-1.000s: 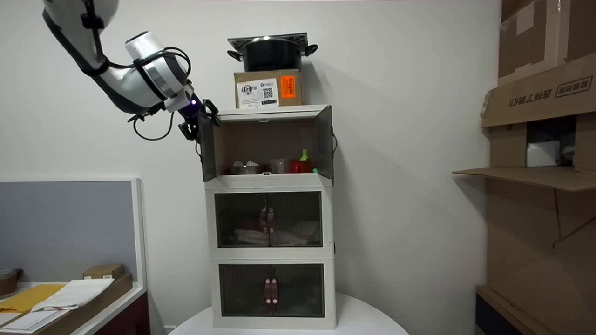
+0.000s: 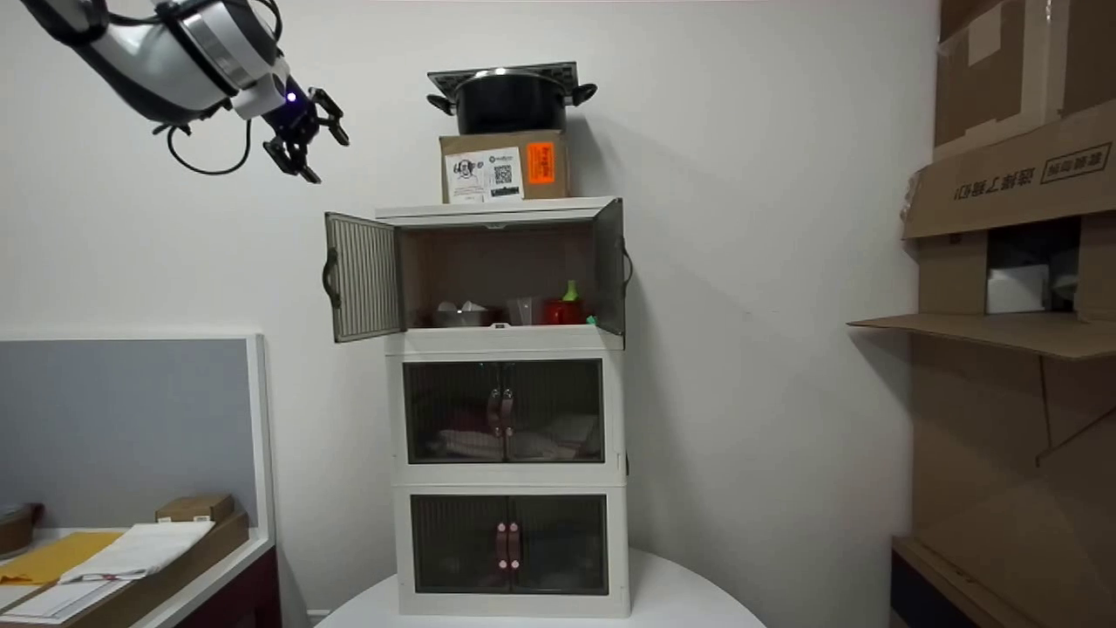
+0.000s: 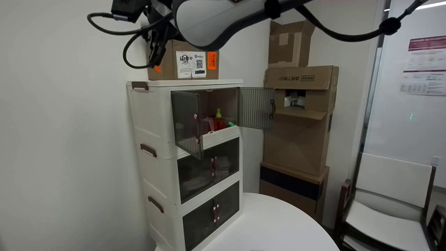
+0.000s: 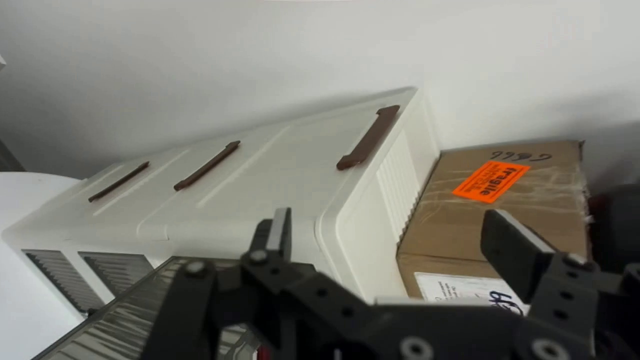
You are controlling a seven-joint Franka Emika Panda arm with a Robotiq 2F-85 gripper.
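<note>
My gripper (image 2: 321, 157) is open and empty, up in the air to the left of the cabinet and above its top. A white three-tier cabinet (image 2: 509, 475) stands against the wall on a round white table. Both doors of its top tier stand open: the left door (image 2: 363, 278) swings out to the left, and the right door (image 2: 611, 270) points outward. Inside that tier are a metal bowl (image 2: 460, 317), a clear cup (image 2: 522, 310) and a red item (image 2: 562, 312) with a green piece above it. In the wrist view, the cabinet's side (image 4: 264, 180) lies beyond my spread fingers.
On the cabinet top sits a cardboard box (image 2: 503, 167) carrying a black pot (image 2: 510, 103). The middle doors (image 2: 503, 412) and bottom doors (image 2: 509, 544) are closed. More cardboard boxes (image 2: 1004, 450) stand at the right. Bare wall lies between them and the cabinet.
My gripper has moved up and left, away from the top tier's left door. That door has swung further open to the left.
</note>
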